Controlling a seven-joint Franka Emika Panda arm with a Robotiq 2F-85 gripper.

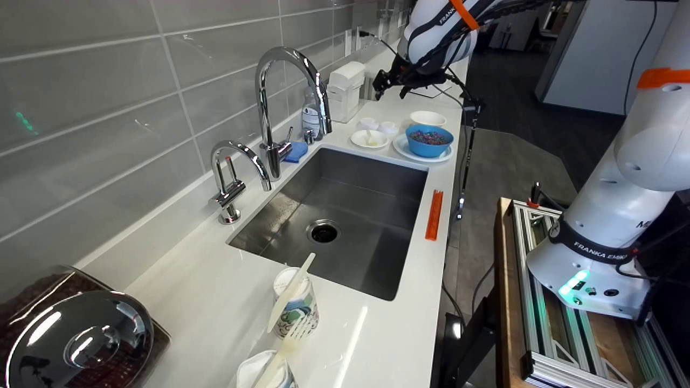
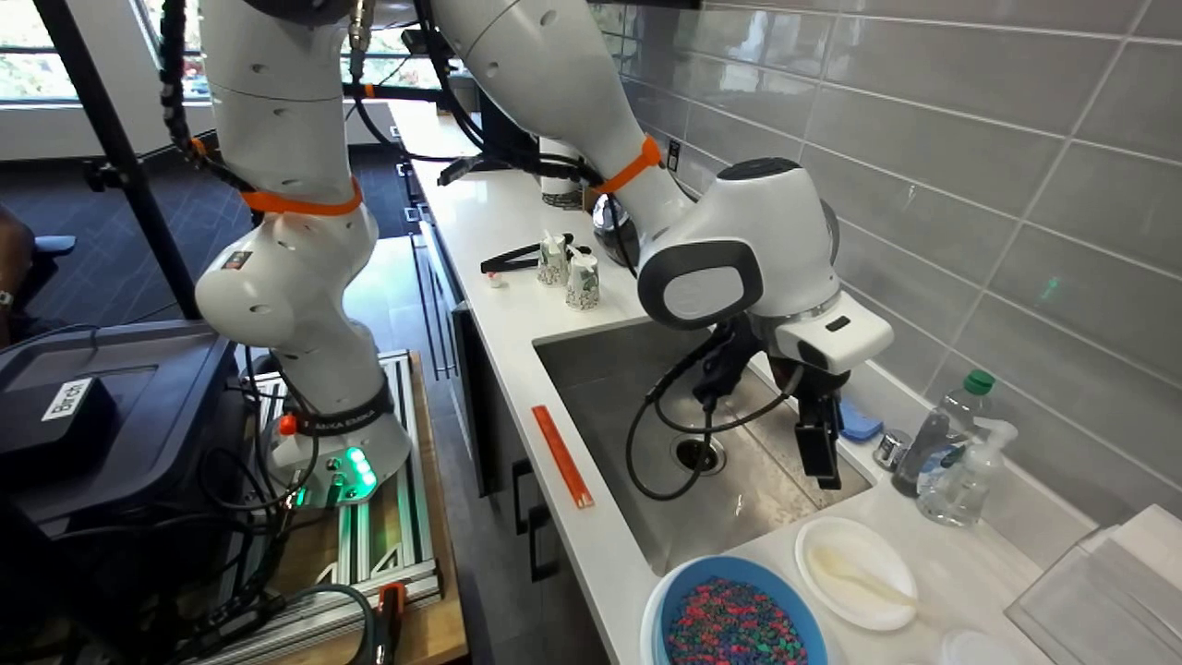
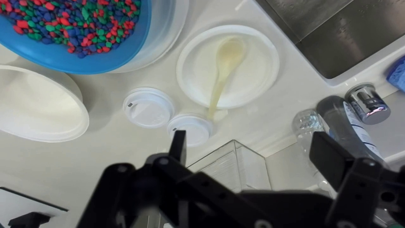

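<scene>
My gripper is open above the counter, nothing between its fingers; the far exterior view shows it (image 1: pixel 391 89) well above the counter, past the sink. Below it in the wrist view are a clear napkin box (image 3: pixel 248 167), two white cup lids (image 3: pixel 148 108) and a white plate (image 3: pixel 190 81) holding a pale plastic spoon (image 3: pixel 228 57), its handle reaching over the rim. A blue bowl (image 3: pixel 131 57) filled with red, green and blue pebbles sits on a white plate. Beside it is an empty white bowl (image 3: pixel 41 106).
Bottles (image 2: pixel 964 471) and a blue sponge (image 2: pixel 858 421) line the wall side of the sink (image 2: pixel 765 504). An orange strip (image 1: pixel 434 215) lies on the counter edge. Two tall faucets (image 1: pixel 263 103) rise behind the sink. Paper cups (image 1: pixel 297 310) with utensils stand on its near side.
</scene>
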